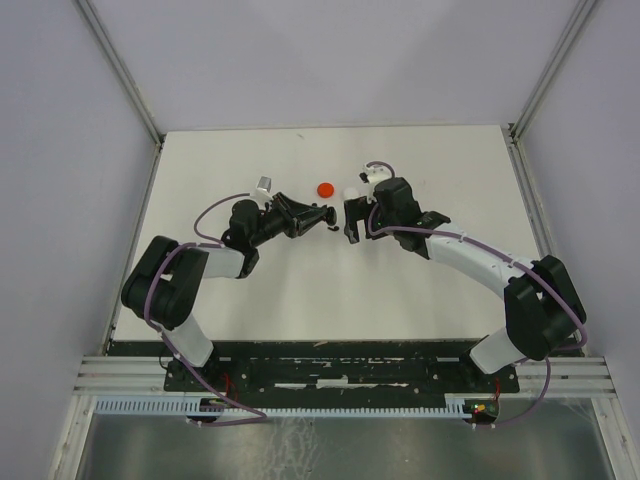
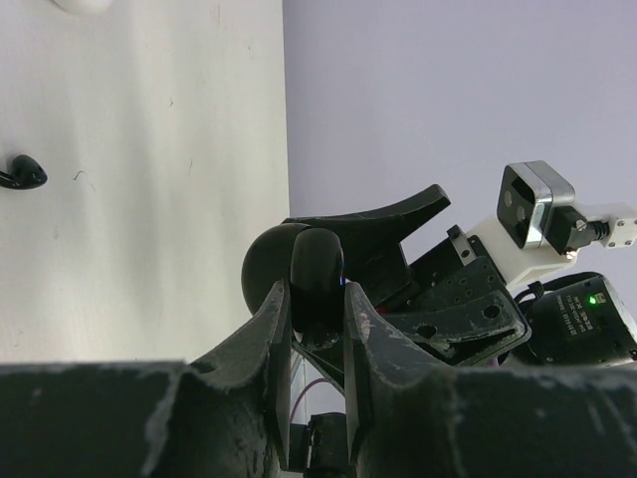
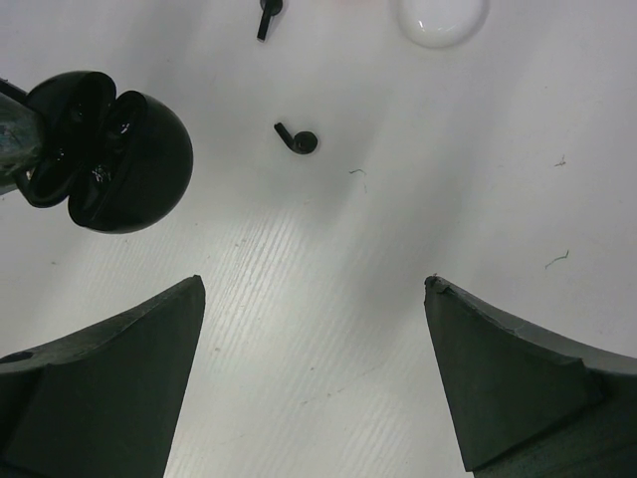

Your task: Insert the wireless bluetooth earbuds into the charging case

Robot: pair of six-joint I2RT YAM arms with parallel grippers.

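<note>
My left gripper is around the black round charging case [image 3: 139, 164], which hangs lid-up and open, as seen in the right wrist view. Whether its fingers press on the case is hard to tell. One black earbud [image 3: 305, 141] lies on the white table below, and another [image 3: 270, 12] lies farther back. My right gripper stands open beside them, nothing between its fingers.
A white round object [image 3: 441, 18] and a red disc [image 1: 325, 189] lie at the back middle of the table [image 1: 460, 170]. The rest of the white surface around the two arms is clear.
</note>
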